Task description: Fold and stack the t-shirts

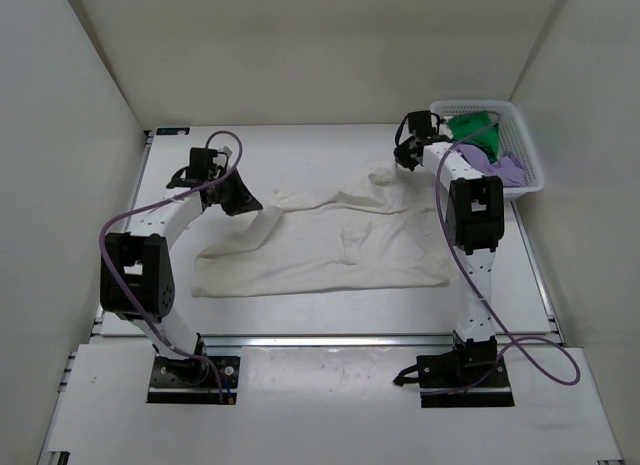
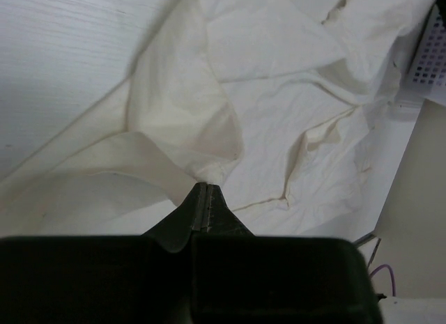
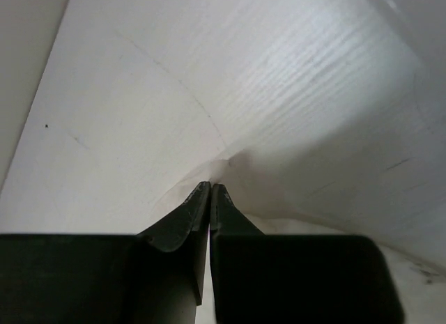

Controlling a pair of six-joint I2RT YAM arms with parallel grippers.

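A cream t-shirt (image 1: 310,250) lies spread and creased across the table, its upper left part folded over. My left gripper (image 1: 258,207) is over the shirt's upper left side. In the left wrist view, its fingers (image 2: 182,219) are shut, with their tips in front of the cloth and nothing clear between them. At the shirt's upper right, near the basket, is my right gripper (image 1: 400,163). Its fingers (image 3: 178,223) look shut in the right wrist view. A pale ridge of cloth (image 3: 221,169) shows right at their tips; whether any is pinched is unclear.
The white basket (image 1: 535,175) at the back right holds green cloth (image 1: 478,135) and purple cloth (image 1: 508,170), close to my right arm. Bare table (image 1: 310,155) lies behind the shirt, with more at the front. Purple cables loop along both arms.
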